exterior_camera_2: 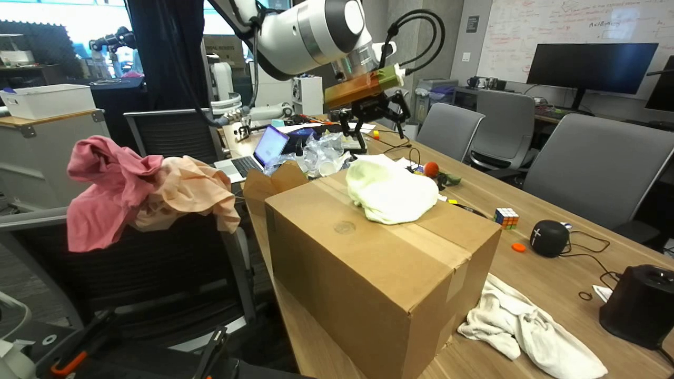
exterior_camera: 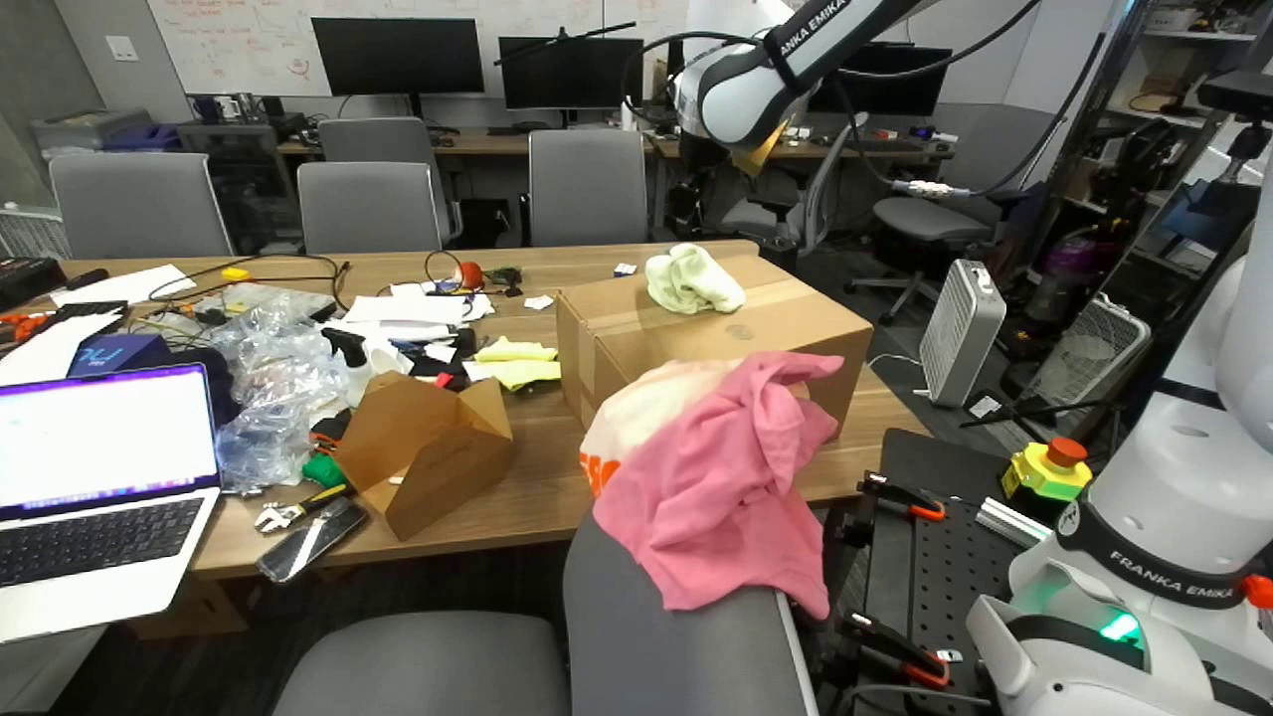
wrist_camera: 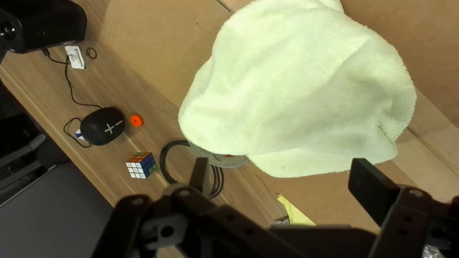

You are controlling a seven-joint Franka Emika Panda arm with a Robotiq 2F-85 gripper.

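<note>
A pale green-white cloth [exterior_camera_2: 390, 189] lies crumpled on top of a large closed cardboard box [exterior_camera_2: 354, 252]. From above, the same cloth [wrist_camera: 297, 90] fills the middle of the wrist view, spread in soft folds. My gripper is open, its two dark fingers wide apart with nothing held between them. In exterior view 2 the gripper [exterior_camera_2: 371, 129] hangs above the box's far side, clear of the cloth. Exterior view 1 shows the arm's end over the box, the gripper [exterior_camera: 689, 215] dark and hard to make out.
Pink and peach cloths [exterior_camera: 728, 489] drape over a chair back beside the box. A white cloth [exterior_camera_2: 531, 328], a black speaker [exterior_camera_2: 549, 238] and a Rubik's cube [exterior_camera_2: 506, 218] rest on the table. An open small carton [exterior_camera: 418, 447] and clutter occupy the laptop's side.
</note>
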